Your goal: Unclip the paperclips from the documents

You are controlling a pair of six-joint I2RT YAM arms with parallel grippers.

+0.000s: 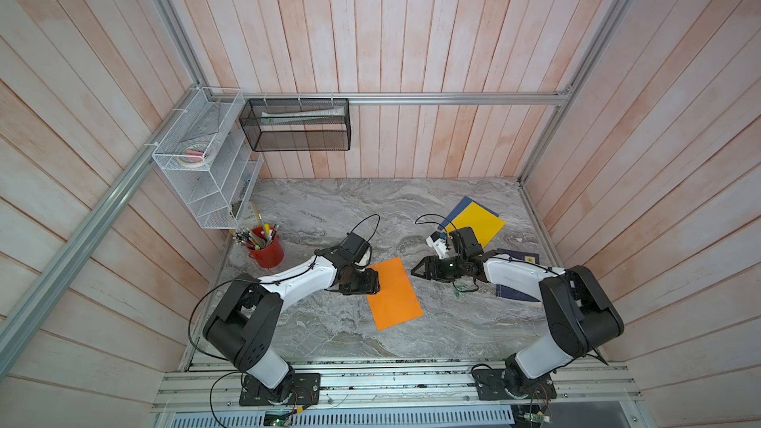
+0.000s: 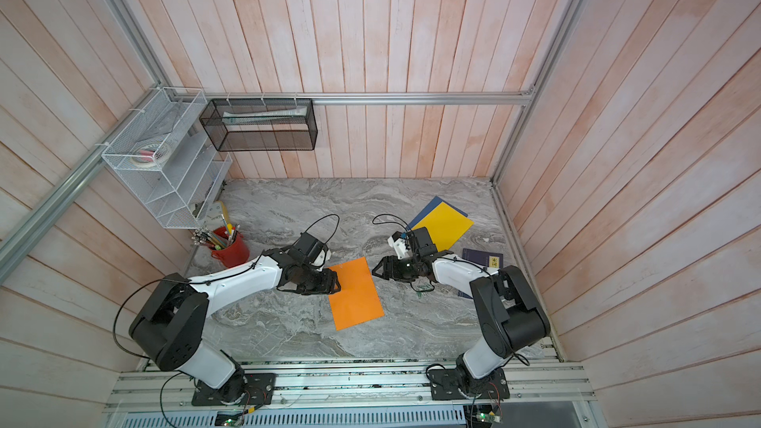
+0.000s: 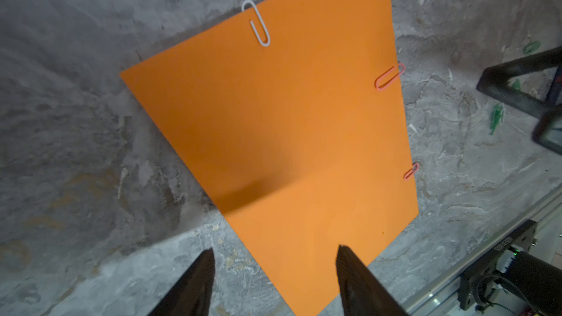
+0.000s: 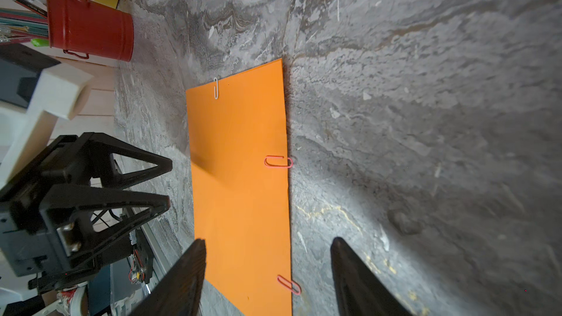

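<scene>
An orange document (image 3: 292, 117) lies flat on the marble table. On its edges sit a white paperclip (image 3: 257, 23) and two red ones: the red paperclip (image 4: 278, 162) partway down the right edge and the lower red paperclip (image 4: 289, 285). My left gripper (image 1: 366, 283) hovers over the sheet's left edge, its fingers (image 3: 196, 283) spread with nothing between them. To the right of the sheet, above bare table, is my right gripper (image 1: 425, 270), also open and empty. Green paperclips (image 3: 497, 118) lie loose on the table right of the sheet.
Yellow and blue sheets (image 1: 481, 223) lie at the back right, with a dark blue document (image 1: 517, 293) partly under the right arm. A red bucket (image 1: 268, 250) of pens stands at the left, below white wire shelves (image 1: 207, 178). The table's back middle is clear.
</scene>
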